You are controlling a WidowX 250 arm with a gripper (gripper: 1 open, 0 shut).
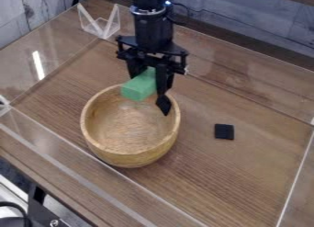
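The robot's black gripper (150,63) hangs from the top centre of the view, shut on a light green block (139,84). The block is tilted and held over the back rim of a round wooden bowl (120,139). Just right of the block, the tip of a gripper finger (163,104) shows at the bowl's right back rim.
A small black square (223,131) lies on the wooden table (233,185) right of the bowl. Clear plastic items sit at the left edge and top left. The table's right side is mostly clear.
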